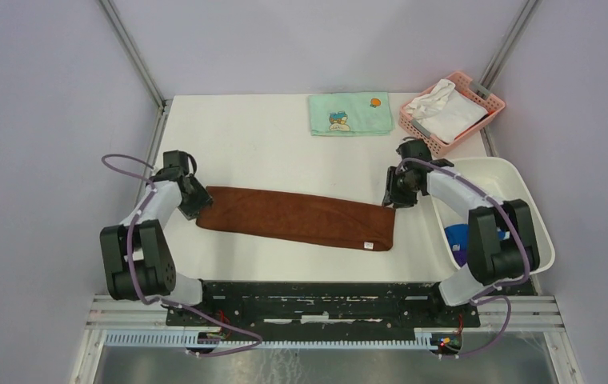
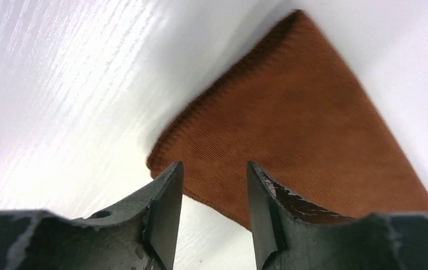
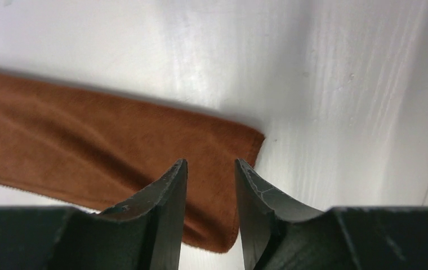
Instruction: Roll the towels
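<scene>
A brown towel (image 1: 297,216) lies as a long folded strip across the table, a small white label near its right end. Over its left end is my left gripper (image 1: 199,210). In the left wrist view the fingers (image 2: 169,208) stand apart, with the towel's end (image 2: 268,129) showing beyond and between them and nothing clamped. At the strip's upper right corner hovers my right gripper (image 1: 392,205). Its fingers (image 3: 169,208) are also parted in the right wrist view, the towel's right end (image 3: 212,152) lying below and between them.
A folded mint-green towel (image 1: 351,114) lies at the back. Behind the right arm stand a pink basket (image 1: 496,104) of white cloths and a cream bin (image 1: 542,240) with blue and purple cloth in it. The table's back left is clear.
</scene>
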